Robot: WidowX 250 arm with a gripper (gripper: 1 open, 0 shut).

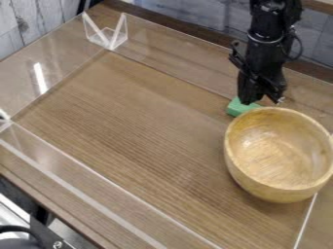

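The black gripper (260, 89) hangs at the upper right, shut, its tips just above a small green block (240, 106). The block sits on the wooden table just behind a large tan bowl (274, 170), which partly hides it. Whether the tips touch the block I cannot tell.
A clear plastic V-shaped object (107, 29) stands at the back left. The middle and left of the wooden table (111, 126) are clear. The table's edge runs along the left, with a black metal frame and light grey floor beyond it.
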